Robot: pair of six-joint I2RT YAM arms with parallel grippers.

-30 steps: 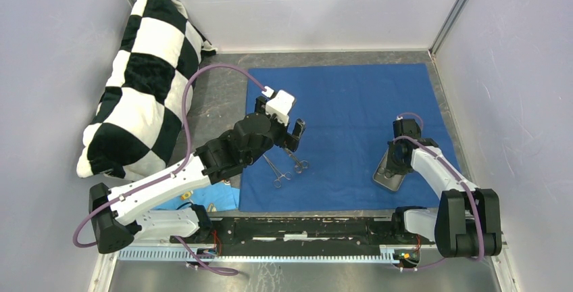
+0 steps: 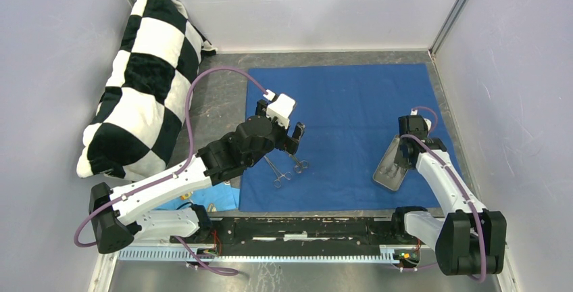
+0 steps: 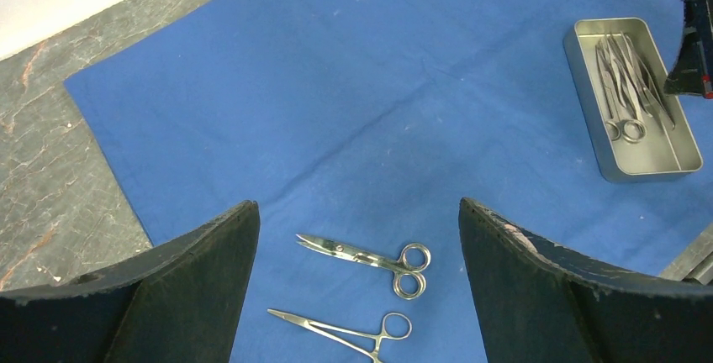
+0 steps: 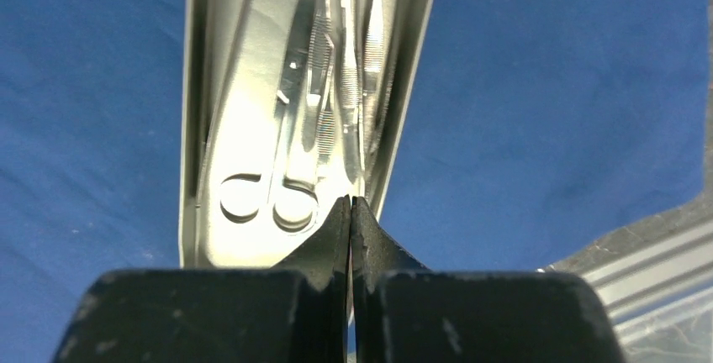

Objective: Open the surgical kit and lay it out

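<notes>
The metal tray [image 3: 607,157], holding several scissors and tweezers [image 3: 626,86], rests on the right part of the blue cloth [image 2: 338,130]. Over the tray's right side is my right gripper, its fingers pressed together with nothing showing between them. The right wrist view has scissor rings [image 4: 294,206] and ridged tweezers [image 4: 348,77] left of and beyond the fingertips. On the left of the cloth lie scissors [image 3: 361,255] and, beside them, a slim ringed clamp [image 3: 336,329]. Above these two tools hovers my left gripper, open and empty.
A checkered cushion [image 2: 145,82] leans on the left wall. Light blue wrapping [image 2: 219,197] lies at the front left, under the left arm. The cloth's middle and back are bare. A wall stands close by the right arm.
At the metal tray, the fingers of my right gripper closed without catching any of the scissors or tweezers. My right gripper has shifted to the right and slightly back across the tray, uncovering more of it. The left arm has barely moved, and the tools on the cloth lie where they were.
</notes>
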